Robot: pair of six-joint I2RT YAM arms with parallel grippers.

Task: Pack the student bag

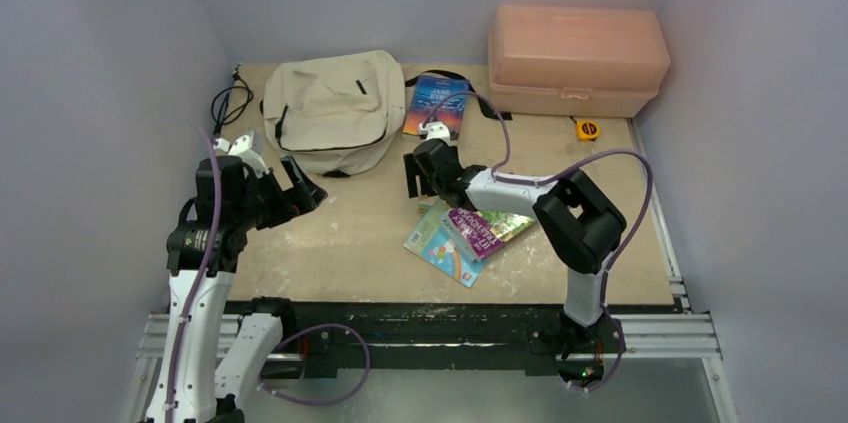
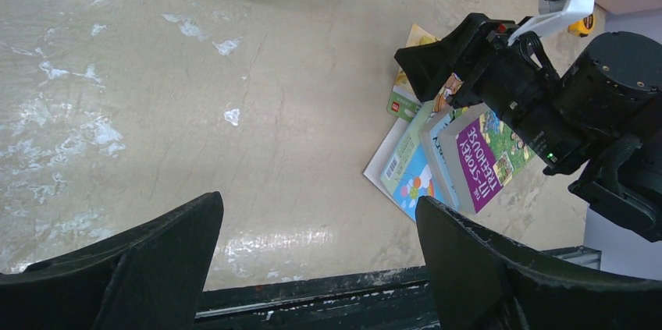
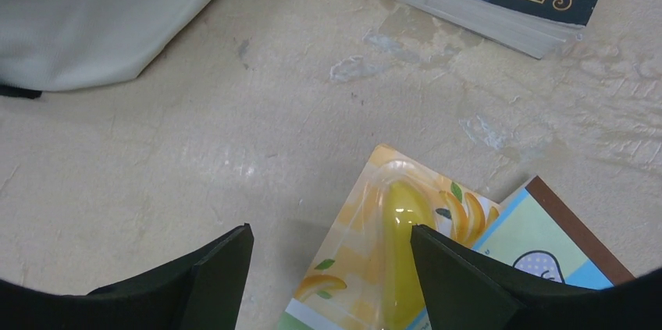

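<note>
The cream backpack [image 1: 330, 113] lies at the back left of the table. A Jane Eyre book [image 1: 436, 101] is beside it. In the middle lies a group of books, including a purple Treehouse book [image 2: 478, 165], a light-blue book [image 1: 438, 249] and a yellow banana-print item [image 3: 347, 260], partly covered. My right gripper hangs low over the banana-print item, fingers part open, with that item below and between the fingertips. My left gripper stands open over the bare left part of the table, nothing between its fingers.
A pink box [image 1: 575, 53] stands at the back right, a yellow tape measure [image 1: 587, 130] in front of it. A black cable [image 1: 228, 103] lies at the back left. The table's left front is clear.
</note>
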